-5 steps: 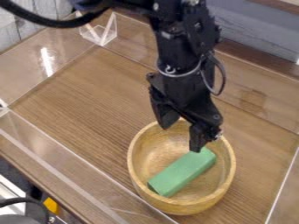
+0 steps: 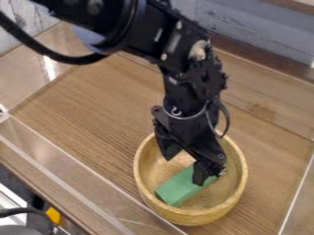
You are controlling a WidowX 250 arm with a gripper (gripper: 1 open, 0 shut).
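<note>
My black gripper point(image 2: 190, 158) reaches down into a round light-wooden bowl point(image 2: 167, 204), its fingers open above and around the right end of a green block point(image 2: 179, 188). The block lies on the bowl's floor, partly hidden by the gripper.
The wooden table point(image 2: 80, 110) is clear to the left and right of the bowl. A clear plastic edge runs along the lower left, with a small yellow object point(image 2: 53, 215) and a black cable beyond it. A pale wall stands at the back.
My gripper has moved down into the bowl toward the green block, now covering more of its right end. The bowl and block appear in place.
</note>
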